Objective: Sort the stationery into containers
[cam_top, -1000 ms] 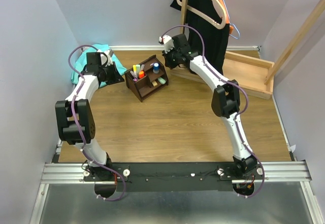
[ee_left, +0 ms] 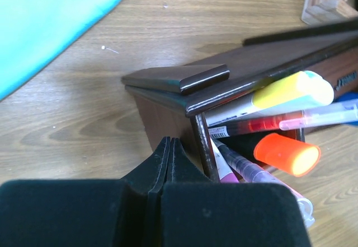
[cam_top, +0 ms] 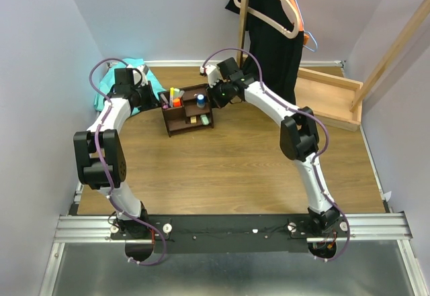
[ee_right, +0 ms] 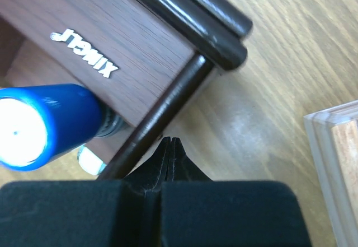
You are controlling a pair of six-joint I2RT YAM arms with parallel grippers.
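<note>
A dark brown desk organizer (cam_top: 189,133) stands near the back of the table, holding the stationery. In its left compartment are a yellow-capped marker (ee_left: 288,90), an orange-capped item (ee_left: 286,154), a red pen (ee_left: 251,125) and a purple pen (ee_left: 251,171). A blue-topped cylinder (ee_right: 67,121) sits in its right part. At the organizer's left end my left gripper is shut, nothing showing between its fingers. My right gripper is shut too, close against the organizer's right side, with nothing visible in it. Whether either tip touches the wood I cannot tell.
A turquoise cloth (cam_top: 139,74) lies behind the left arm. At the back right stand a wooden rack post (cam_top: 244,24) with dark clothing (cam_top: 279,58) and a shallow wooden tray (cam_top: 329,94). The table's middle and front are clear.
The organizer has turned so its front faces more squarely forward, and it sits slightly further left. My right gripper has moved left and forward, up to its right side. The left arm looks unmoved.
</note>
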